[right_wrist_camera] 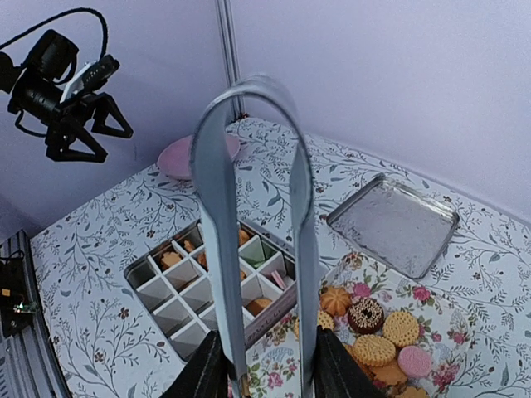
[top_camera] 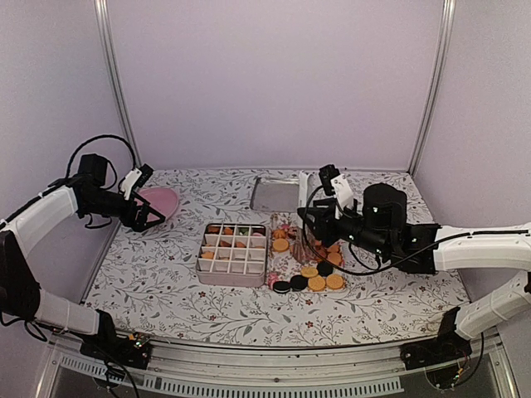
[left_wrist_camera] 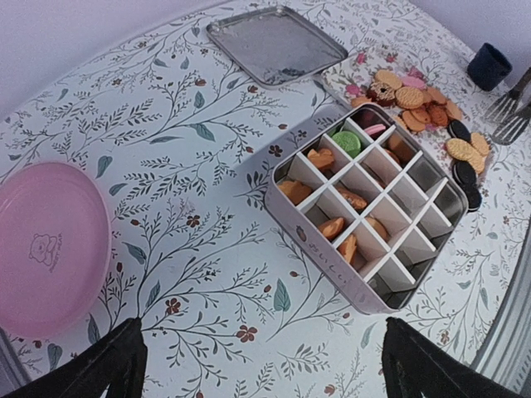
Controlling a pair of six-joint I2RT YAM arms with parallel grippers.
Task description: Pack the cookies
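Observation:
A divided box (top_camera: pixel 232 264), seen also in the left wrist view (left_wrist_camera: pixel 319 249), holds cookies in several compartments. To its right, loose cookies (right_wrist_camera: pixel 375 351) lie on a patterned mat (left_wrist_camera: pixel 340 76): golden, dark and pink rounds. My right gripper holds a pair of metal tongs (right_wrist_camera: pixel 228 249) upright above that pile; whether their tips have anything between them cannot be seen clearly. My left gripper (top_camera: pixel 143 215) hangs open at the left, near the pink plate (left_wrist_camera: pixel 51 240), with nothing between its fingers.
A grey metal tray (right_wrist_camera: pixel 392 222) lies behind the cookies. A dark cup (left_wrist_camera: pixel 489 66) stands at the right. The table's left front is clear, and walls close the sides and back.

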